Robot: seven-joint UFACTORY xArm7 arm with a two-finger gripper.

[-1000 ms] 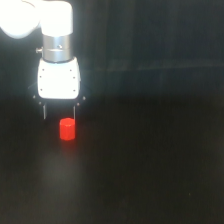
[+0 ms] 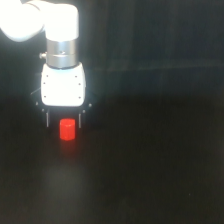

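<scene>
A small red block sits on the dark surface in the left part of the camera view. Just above it, or slightly behind it, is my white gripper, pointing down. Its two thin fingers stand well apart, wider than the block, so it is open. The fingertips show above the block's lower part, and whether they touch it I cannot tell. Nothing shows held between them.
The dark table is bare to the right and in front of the block. A dark backdrop fills the back. No other objects show.
My gripper has moved a little to the right and down in the view, closer to the block and more centred over it. The block lies where it was.
</scene>
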